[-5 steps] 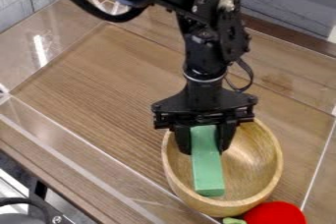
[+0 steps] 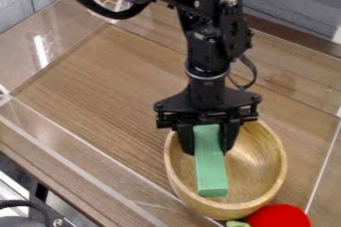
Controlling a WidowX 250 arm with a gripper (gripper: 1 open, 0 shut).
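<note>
A mint-green block [image 2: 210, 175] stands or leans inside a tan bowl [image 2: 257, 190] at the lower right. My black gripper [image 2: 208, 125] reaches down over the bowl's back part, shut on the upper end of the block. The gripper body hides part of the bowl's far rim.
A red round object [image 2: 281, 218] sits just beside the bowl at the bottom right, with a small green piece next to it. The wooden table [image 2: 94, 82] is clear to the left. Cables and a metal edge lie at the lower left.
The gripper and block look almost unchanged, with at most a very slight shift of the arm.
</note>
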